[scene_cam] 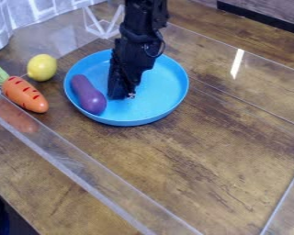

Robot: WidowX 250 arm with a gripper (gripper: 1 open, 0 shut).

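My black gripper (120,84) reaches down from the top centre into the blue plate (160,104). Its tip is over the plate's middle, just right of a purple eggplant (88,95) lying on the plate. The fingers are dark and overlap in view; nothing shows held between them.
A yellow lemon (41,67) and an orange carrot (25,94) lie left of the plate. The wooden table (211,165) is clear to the right and front. Clear plastic edging runs along the left and right.
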